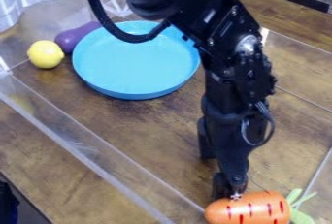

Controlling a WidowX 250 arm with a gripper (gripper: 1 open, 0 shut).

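My black gripper (228, 183) hangs low at the lower middle, its fingertips just at the top of a toy carrot (257, 208). The carrot is orange with red marks and green leaves, lying at the bottom edge and partly cut off. The fingers are seen from the side, and I cannot make out the gap between them.
A blue plate (135, 67) sits at the back left, with a purple toy vegetable (74, 36) behind it and a yellow lemon (46, 54) to its left. Clear strips border the work area. The wooden floor (123, 141) left of my gripper is bare.
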